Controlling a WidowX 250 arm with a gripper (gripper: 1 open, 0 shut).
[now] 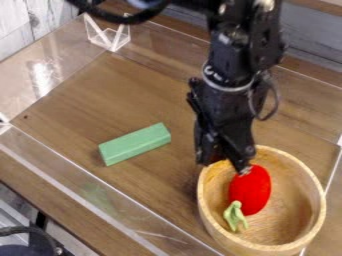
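The black gripper hangs just over the back-left rim of a tan bowl, pointing down; its fingers look shut, with nothing visible between them. Inside the bowl lies a red object with a pale green tip, close below the gripper. A light green block lies flat on the wooden table to the left of the gripper.
The wooden table is mostly clear at the back left, bordered by clear walls. A clear acrylic holder stands at the back left corner. A dark cable loops at the lower left.
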